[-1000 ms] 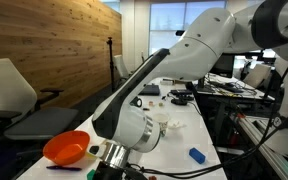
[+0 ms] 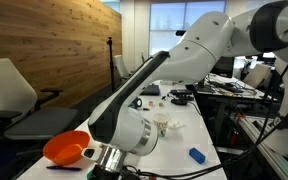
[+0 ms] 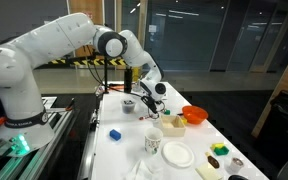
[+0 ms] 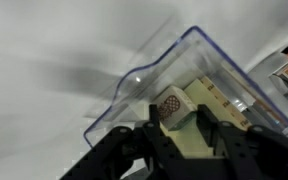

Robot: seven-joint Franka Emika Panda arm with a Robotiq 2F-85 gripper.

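In the wrist view my gripper is shut on a small patterned block of pinkish-brown colour. Around and beneath it lies a clear plastic container with a bluish rim. Pale yellow pieces rest inside this container, beside the held block. Whether the block touches them, I cannot tell. From the second exterior view, a small tan box appears on the white table, close to the arm's end. The arm's own body largely hides the fingertips in the first exterior view.
An orange bowl sits beside the arm. Elsewhere on the table are a white plate, a white cup and a blue block. A dark bowl stands farther right. Bare tabletop lies around the blue block.
The arm's lower part has shifted slightly in the first exterior view, staying near the orange bowl. The bowl and the blue block have not moved.
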